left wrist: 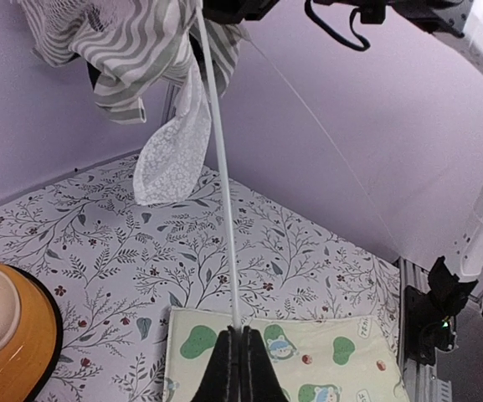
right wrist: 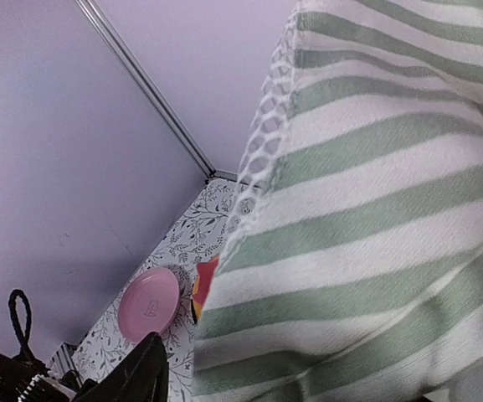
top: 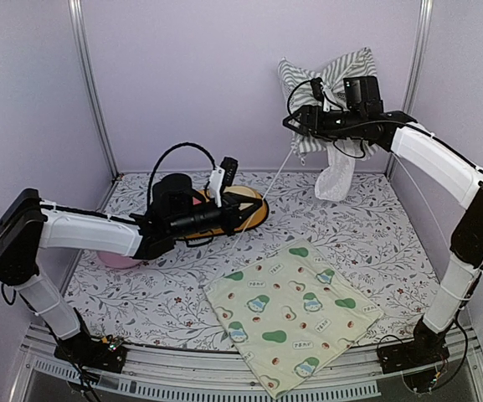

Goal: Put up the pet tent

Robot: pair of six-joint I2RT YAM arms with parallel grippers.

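The striped tent fabric (top: 333,67) hangs bunched high at the back right, a white mesh piece dangling from it; it fills much of the right wrist view. My right gripper (top: 304,121) is up at the fabric, its fingers mostly hidden. A thin white pole (left wrist: 224,184) runs from the fabric down to my left gripper, which is shut on it. A second thin pole (left wrist: 325,134) slants down to the right from the fabric.
A printed mat (top: 291,310) lies at the front centre. An orange tray (left wrist: 32,327) and a pink plate (right wrist: 149,304) sit at back left. The patterned table is clear right of them.
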